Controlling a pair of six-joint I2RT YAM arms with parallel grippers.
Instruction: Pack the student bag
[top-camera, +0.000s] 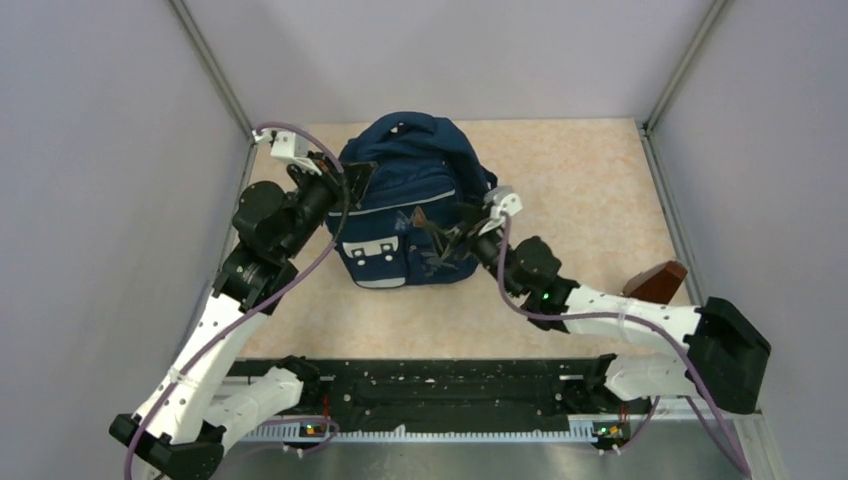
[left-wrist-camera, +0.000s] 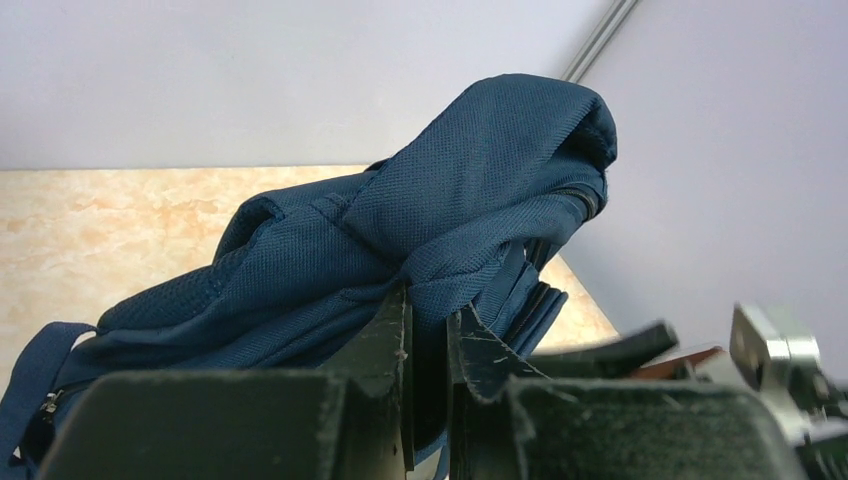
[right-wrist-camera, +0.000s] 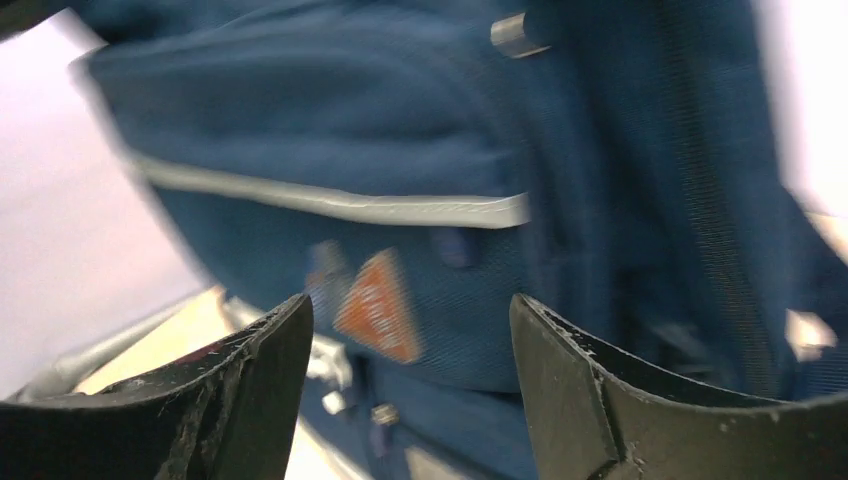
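The dark blue student bag lies on the table with its front pockets toward the near edge. At the bag's upper left, my left gripper is shut on a fold of its fabric. My right gripper hovers over the lower right of the bag's front. Its black fingers stand wide apart, with nothing gripped; the bag's front with a pale trim strip shows blurred beyond them. The bag's inside is hidden in all views.
A brown object stands at the right edge of the table, partly behind the right arm. Bare tabletop stretches to the right of the bag. Grey walls close in the sides and back.
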